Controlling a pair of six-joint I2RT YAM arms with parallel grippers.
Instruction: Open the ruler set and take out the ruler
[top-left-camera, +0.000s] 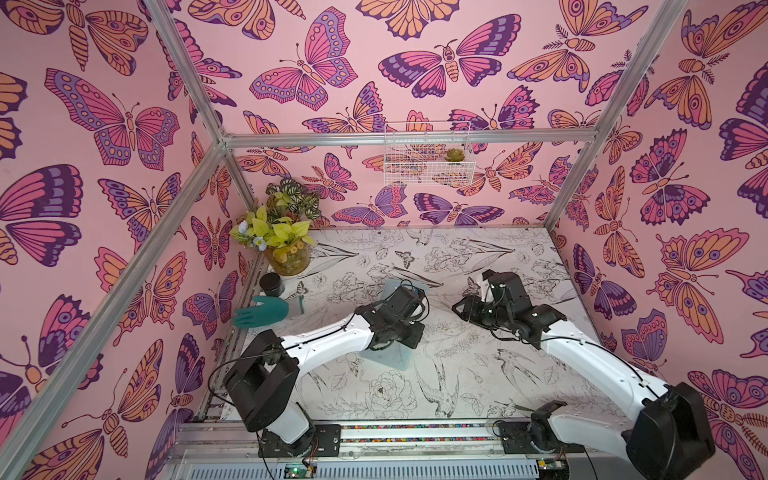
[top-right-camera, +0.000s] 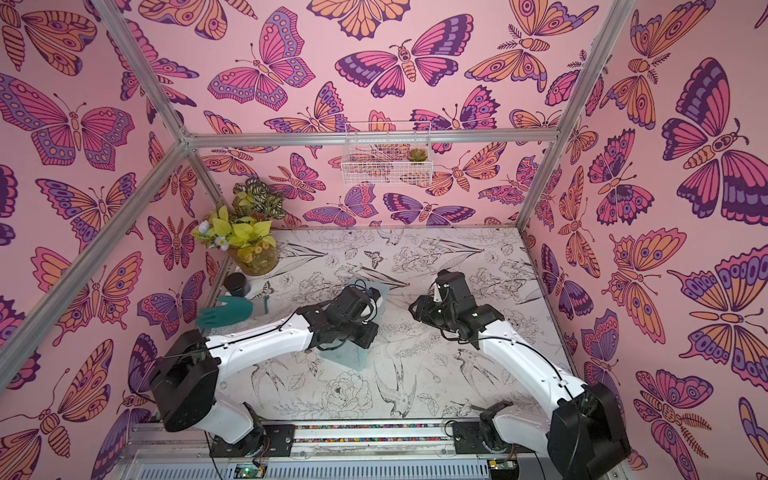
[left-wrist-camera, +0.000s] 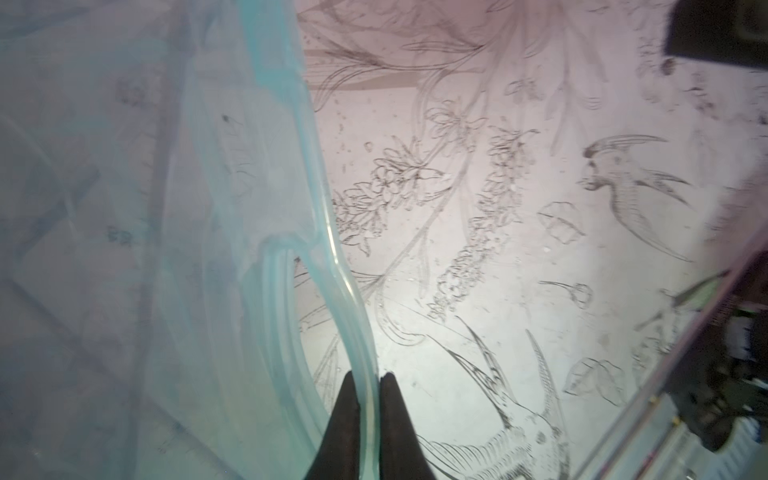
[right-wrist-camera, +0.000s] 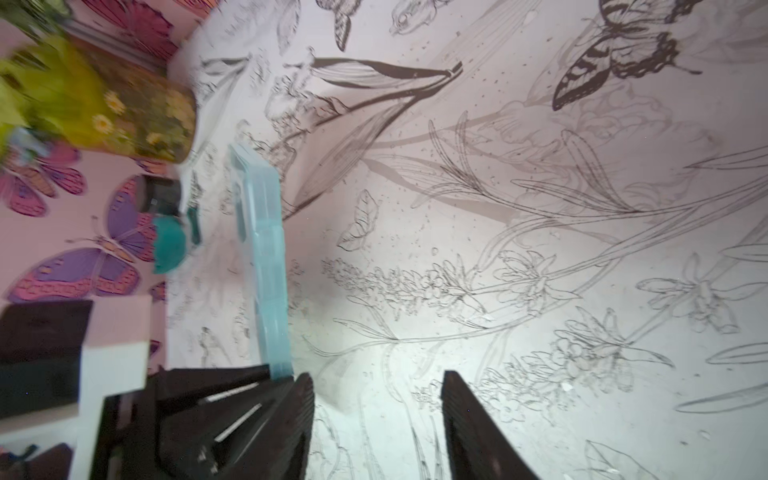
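Note:
The pale blue translucent ruler set (top-left-camera: 388, 360) lies under my left gripper near the middle of the table, also visible as a case (left-wrist-camera: 160, 200) filling the left of the left wrist view. My left gripper is shut on the case's thin curved edge. My right gripper is part open, with nothing between its fingers, right of the case (right-wrist-camera: 264, 248). The case's contents are hard to make out.
A vase of plants (top-left-camera: 284, 256) stands at the back left, with a dark cup (top-left-camera: 270, 284) and a teal glove-shaped object (top-left-camera: 260, 312) before it. The back and right of the table are mostly clear.

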